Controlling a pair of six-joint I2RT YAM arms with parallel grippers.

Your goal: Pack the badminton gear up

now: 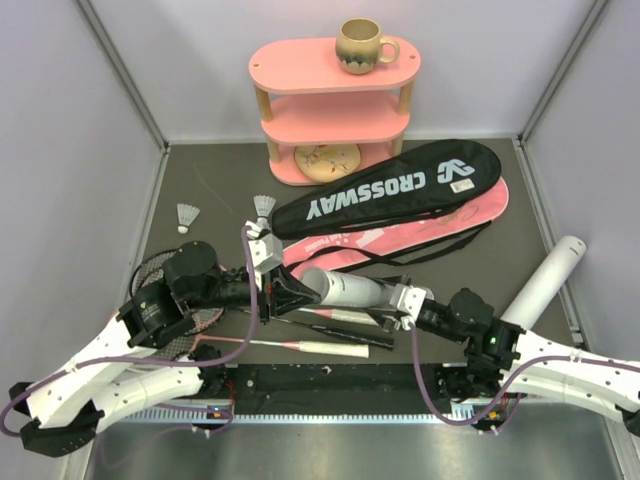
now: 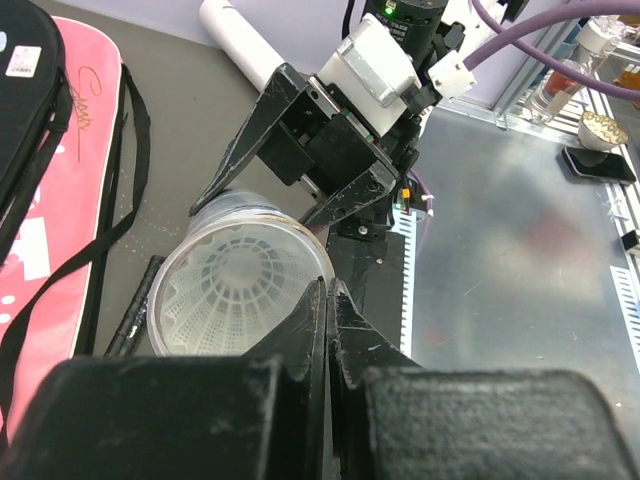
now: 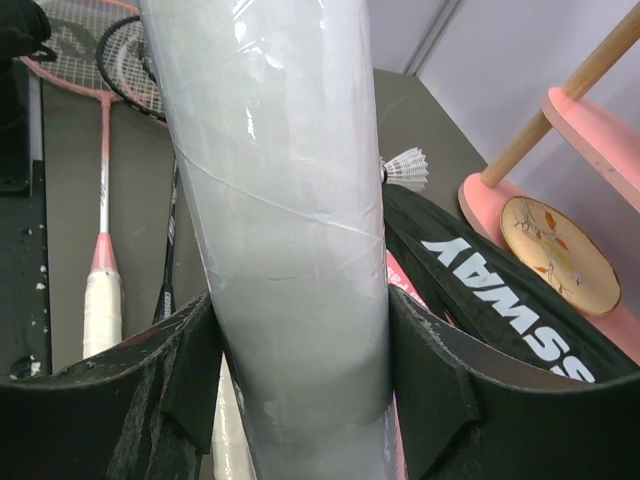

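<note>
My right gripper [image 1: 385,300] is shut around the middle of a translucent shuttlecock tube [image 1: 345,288], held above the table. The tube's end [image 2: 240,285] faces the left wrist camera, and a shuttlecock's skirt shows inside it. My left gripper is shut at the rim of that end, with nothing visible between its fingers. Two loose shuttlecocks lie at the back left, one [image 1: 187,217] near the wall and one [image 1: 264,206] by the black bag. Rackets with pink-and-white handles [image 1: 335,349] and a black handle [image 1: 355,336] lie below, partly hidden by my left arm.
A black CROSSWAY bag [image 1: 400,188] overlaps a pink bag [image 1: 480,207] behind the tube. The pink shelf [image 1: 335,118] with a mug [image 1: 362,46] stands at the back. A white tube [image 1: 545,282] lies at the right wall.
</note>
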